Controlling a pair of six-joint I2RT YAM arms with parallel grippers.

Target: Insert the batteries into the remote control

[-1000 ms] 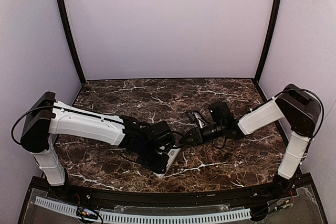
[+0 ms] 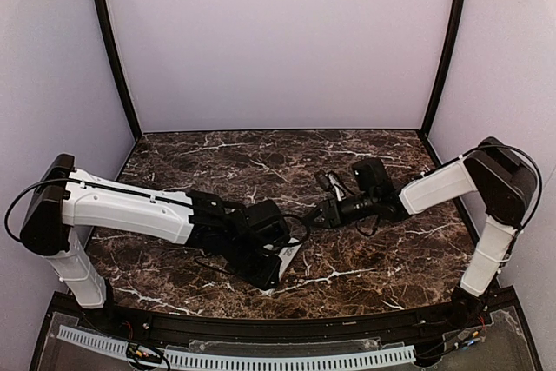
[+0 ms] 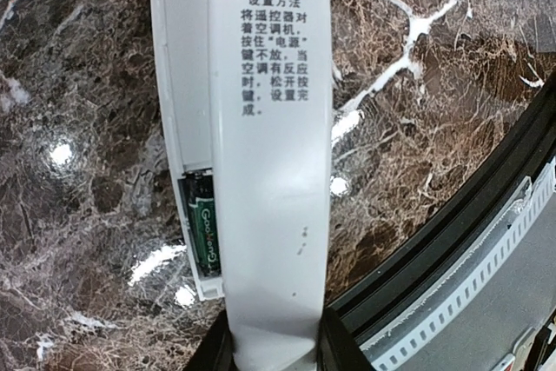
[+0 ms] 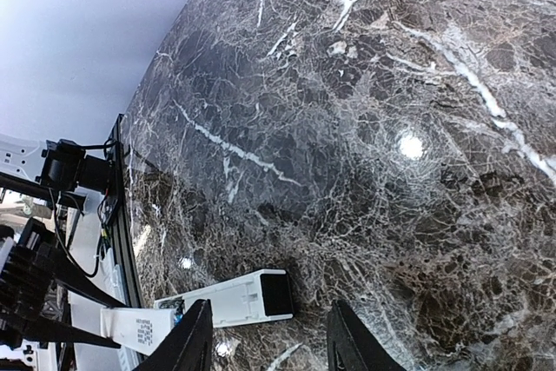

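Note:
The white remote (image 3: 181, 76) lies on the marble table, with a green battery (image 3: 202, 223) in its open compartment, partly hidden. My left gripper is shut on the white battery cover, which has printed text and hangs over the remote; in the right wrist view the cover (image 4: 139, 327) shows between its fingers at lower left. My right gripper is part open above the table, to the right of the left one in the top view, with nothing seen held. The remote (image 4: 230, 300) lies beyond its fingertips.
The table's front edge (image 3: 434, 241) and metal rail run close by the remote. The back and right of the marble table (image 2: 278, 162) are clear. Walls stand at the back and sides.
My right arm has moved back to the right and slightly up, away from the remote. My left arm has shifted slightly left.

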